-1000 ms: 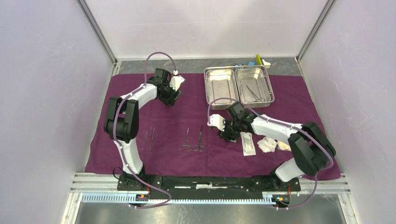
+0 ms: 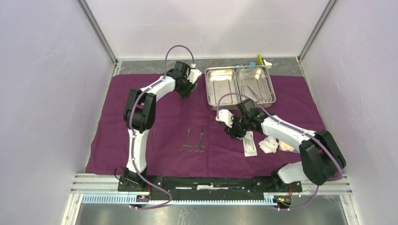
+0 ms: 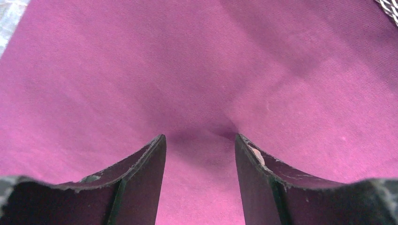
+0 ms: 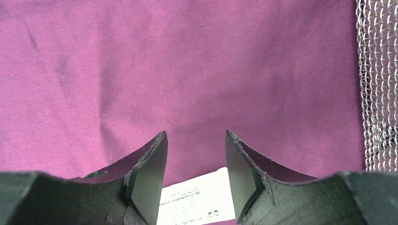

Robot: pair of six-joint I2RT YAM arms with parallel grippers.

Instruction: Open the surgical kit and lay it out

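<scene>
A two-compartment steel tray (image 2: 220, 84) stands at the back, with slender instruments (image 2: 255, 93) in its right compartment. My left gripper is part open over bare purple cloth left of the tray, nothing between its fingers. My right gripper is open in front of the tray, above the cloth near a white printed packet (image 4: 195, 199). Two scissor-like instruments (image 2: 201, 140) and slim instruments (image 2: 153, 138) lie on the front cloth.
White gauze bundles (image 2: 268, 144) and a cream item (image 2: 285, 146) lie at the front right, partly beside the right arm. Small coloured items (image 2: 259, 60) sit behind the tray. The middle cloth (image 2: 183, 112) is clear behind the two scissor-like instruments.
My left gripper has moved toward the back right, nearer the tray. My right gripper has shifted slightly toward the back right.
</scene>
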